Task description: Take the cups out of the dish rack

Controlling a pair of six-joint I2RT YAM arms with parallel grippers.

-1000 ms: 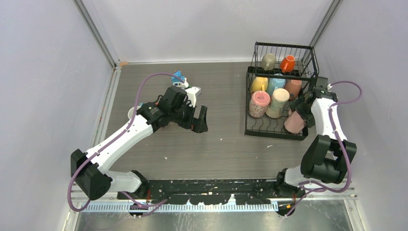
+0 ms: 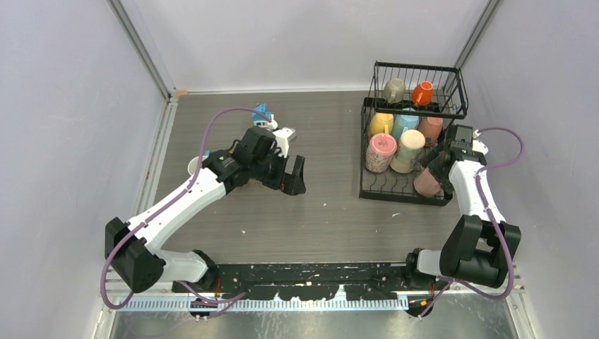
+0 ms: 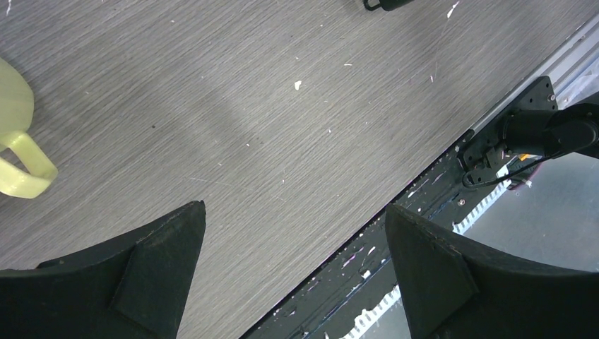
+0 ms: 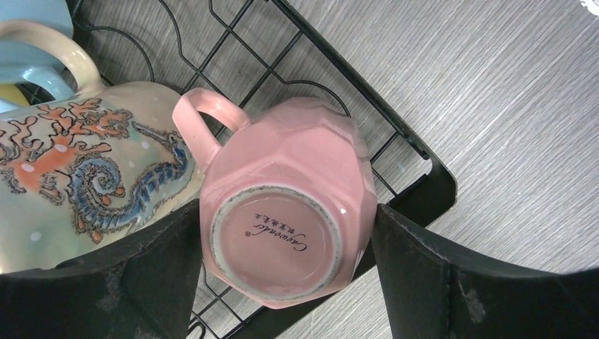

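Observation:
A pink faceted mug rests upside down in the front right corner of the black dish rack, its handle toward the dragon-patterned mug. My right gripper is open around the pink mug, one finger on its left side and the other on its right; whether they touch it I cannot tell. Also on the lower level are a pink-based patterned mug, a yellow mug, a blue mug and a brownish mug. Away over the table, my left gripper is open and empty.
On the rack's upper shelf sit a grey-beige mug and an orange mug. A white cup and a blue-and-white item are partly behind the left arm. Bare table lies left of the rack.
My right gripper has shifted slightly left and toward the front over the rack, and the pink mug now sits a little further left. The left arm has stayed still.

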